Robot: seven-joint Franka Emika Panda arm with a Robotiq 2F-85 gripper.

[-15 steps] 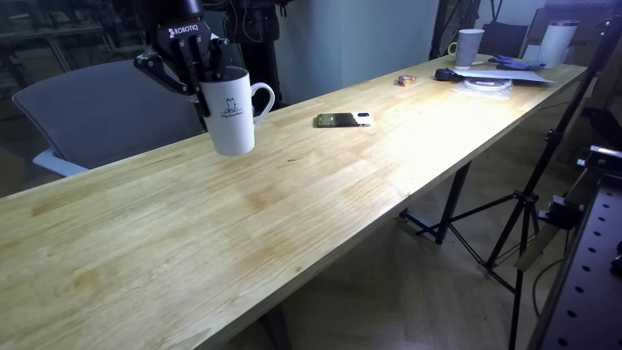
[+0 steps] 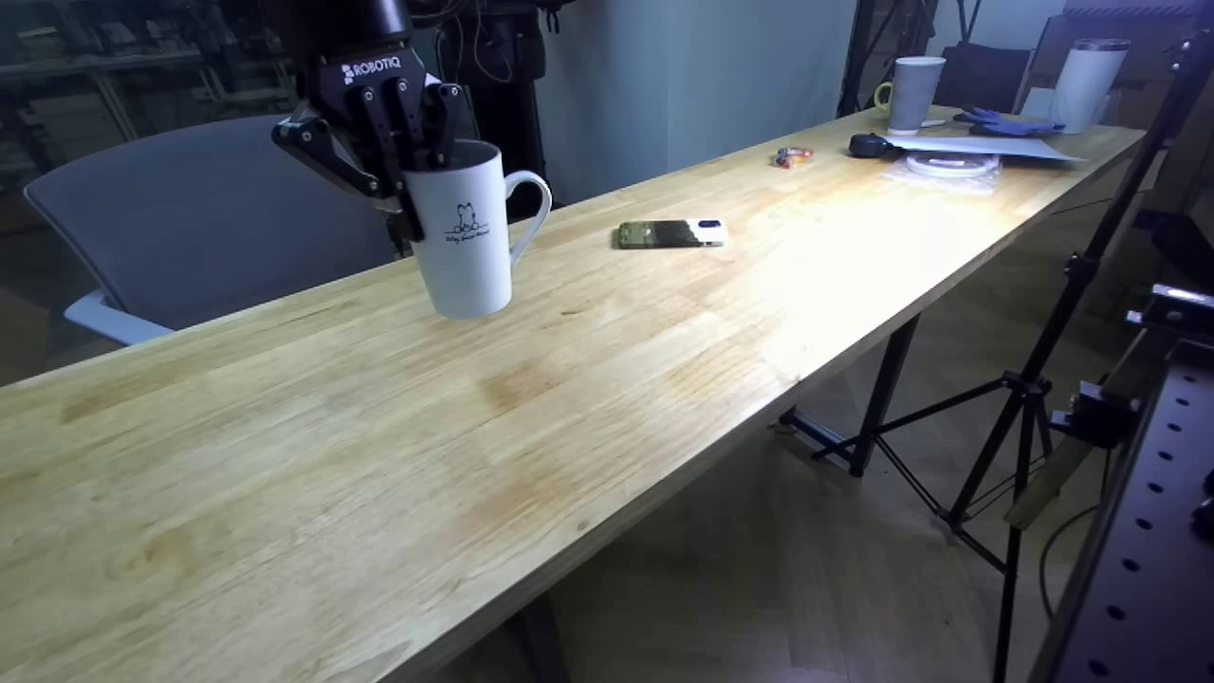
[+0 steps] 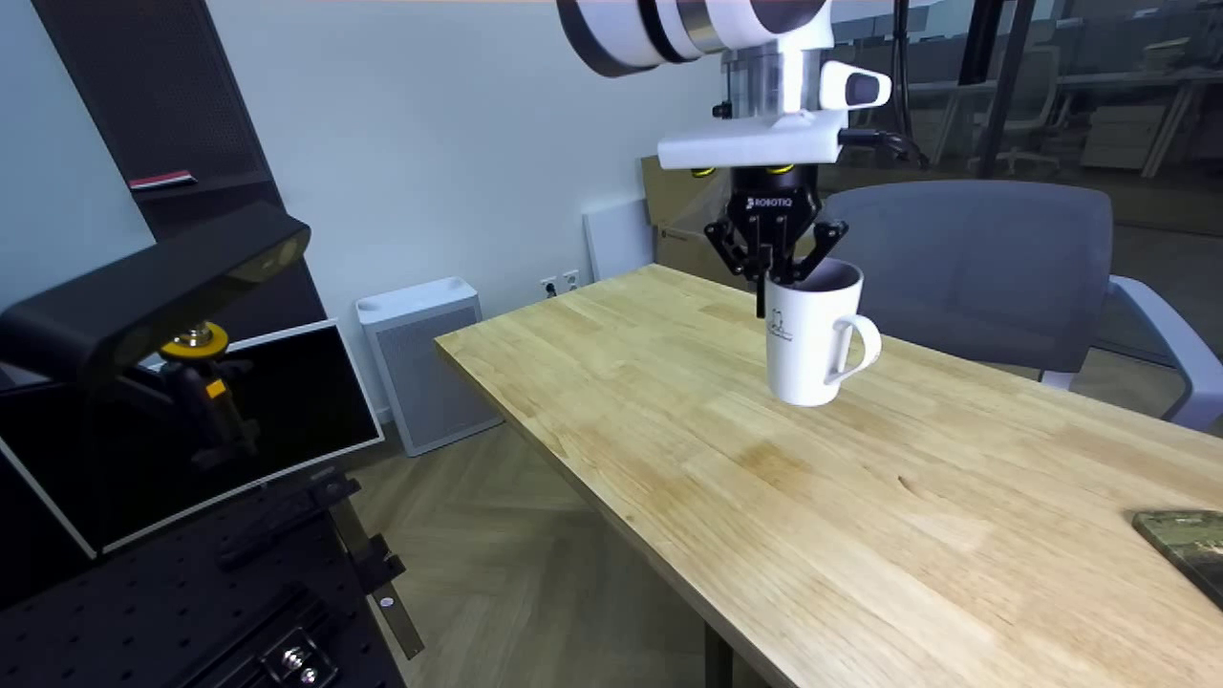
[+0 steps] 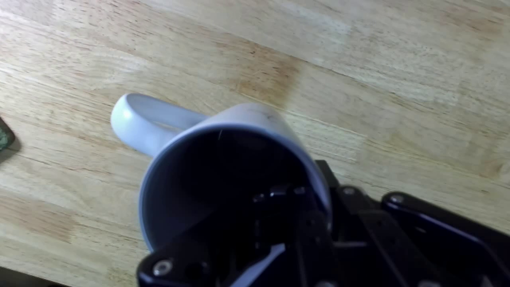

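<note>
A tall white mug (image 2: 464, 256) with a small printed drawing is upright at the table's chair side. My gripper (image 2: 417, 193) is shut on its wall, one finger inside the mouth and the other against the outside. In the second exterior view the mug (image 3: 799, 350) has its handle pointing right, away from the gripper (image 3: 770, 287). From the wrist, I look down into the dark inside of the mug (image 4: 248, 114); the gripper grips the rim on the side away from the handle. Whether the mug's base touches the table cannot be told.
A phone (image 2: 671, 233) lies on the wooden table (image 2: 341, 478) beyond the mug. Farther off are a small wrapped item (image 2: 791, 157), a grey cup (image 2: 913, 97) and a white tumbler (image 2: 1090, 85). A chair (image 2: 216, 228) stands against the table edge. The near tabletop is clear.
Gripper and mug have shifted slightly right and down in exterior view 1. The mug is still held by its wall, and the phone has not moved.
</note>
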